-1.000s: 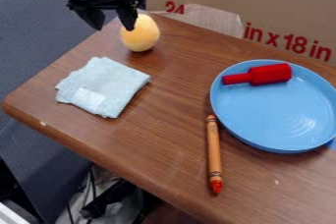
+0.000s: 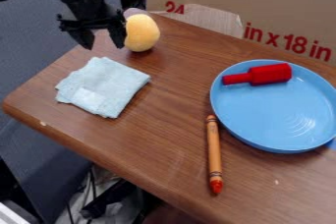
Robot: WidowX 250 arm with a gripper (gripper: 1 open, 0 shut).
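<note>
My black gripper [image 2: 100,37] hangs at the upper left, its fingers pointing down just left of a pale yellow round object [image 2: 143,33] on the table. The fingers appear spread, one close against the yellow object's left side; whether it touches I cannot tell. A folded light-blue cloth [image 2: 101,85] lies below the gripper on the wooden table [image 2: 157,149].
A blue plate [image 2: 273,120] on the right holds a red roller-like object [image 2: 258,74]. An orange crayon-shaped stick [image 2: 214,154] lies left of the plate. A cardboard box [image 2: 243,7] stands behind. The middle of the table is clear.
The gripper has moved down from higher up, to beside the yellow object's left. The cloth, plate and other objects have not moved.
</note>
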